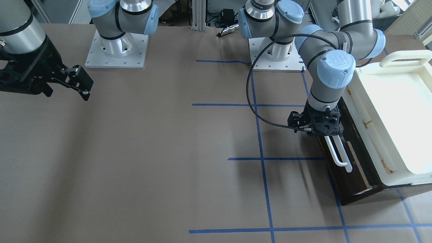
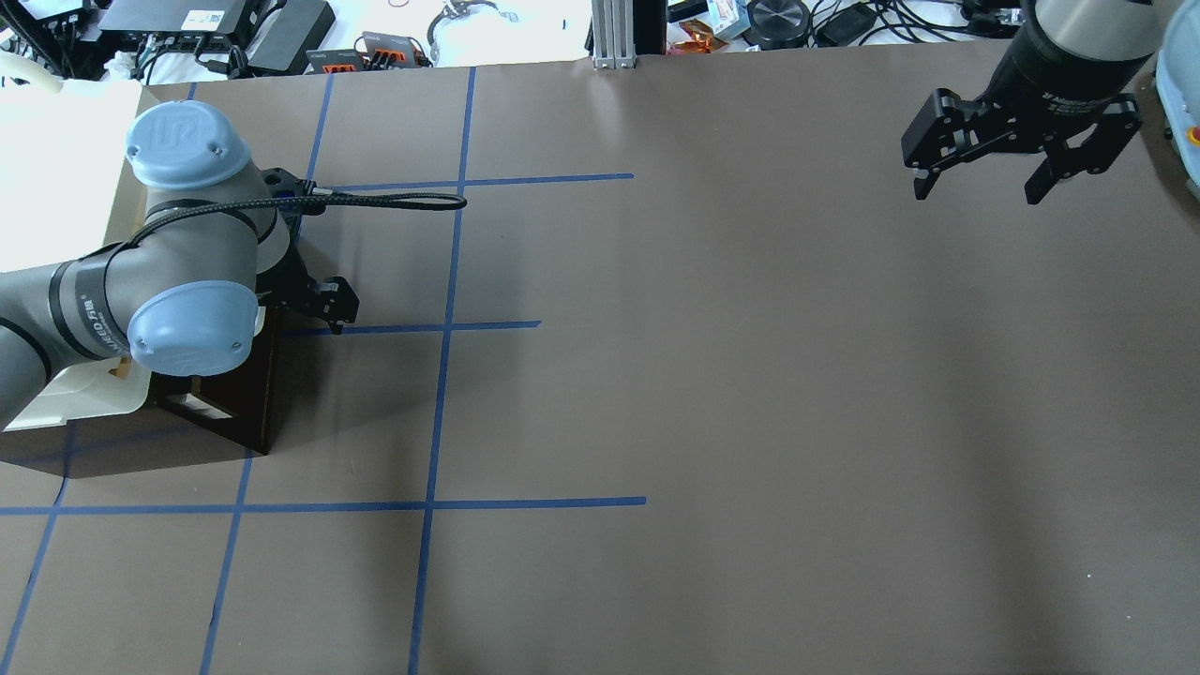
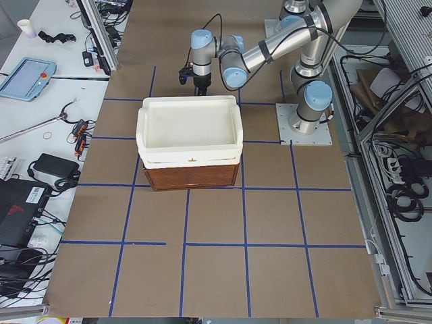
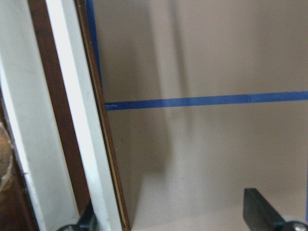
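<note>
A dark wooden cabinet (image 1: 342, 182) with a white plastic tray (image 3: 190, 128) on top stands at the right in the front view. My gripper (image 1: 314, 125) is at its door side, over the long white handles (image 1: 336, 152). In the left wrist view a white handle bar (image 4: 79, 115) runs down to one fingertip at the bottom left; the other fingertip (image 4: 260, 211) is apart at the bottom right, over bare table, so the gripper stands open. Whether the near fingertip touches the handle is unclear.
A second black gripper (image 2: 1012, 146) hangs over the table at the top right of the top view. Two more arm bases stand at the back. The middle of the taped table (image 2: 720, 371) is clear.
</note>
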